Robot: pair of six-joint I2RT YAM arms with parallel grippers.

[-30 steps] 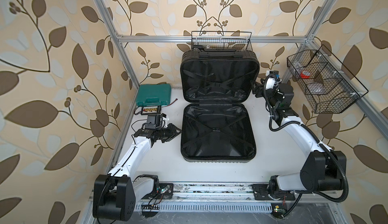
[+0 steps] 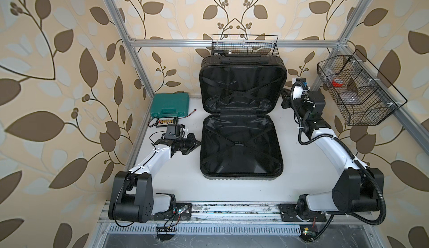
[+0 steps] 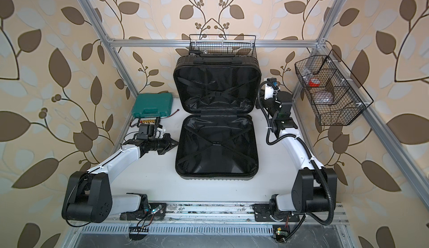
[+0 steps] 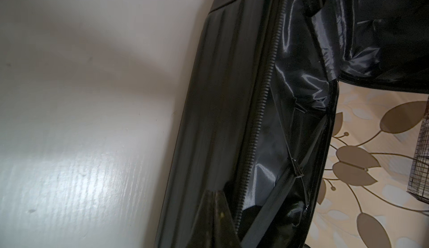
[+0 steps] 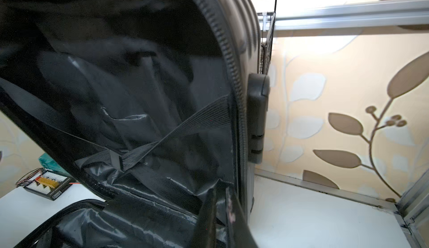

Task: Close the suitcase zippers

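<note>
A black suitcase lies open, its base [image 2: 241, 158] flat on the table and its lid [image 3: 216, 84] standing upright behind. The zipper teeth [image 4: 263, 104] run along the base's rim in the left wrist view and along the lid's rim [image 5: 228, 51] in the right wrist view. My left gripper is shut beside the base's left side, nothing visible between its fingers. My right gripper is at the lid's right edge, shut, fingertips close together by the rim; what is between them cannot be made out.
A green case [image 2: 169, 104] and a small electronics board [image 5: 47, 183] lie at the back left. Wire baskets [image 2: 362, 91] hang on the right and back. Bare table [image 2: 241, 189] shows in front of the suitcase.
My left arm has shifted slightly toward the back, its gripper still by the base's left side. My right arm has made small movements beside the lid. The suitcase looks unchanged.
</note>
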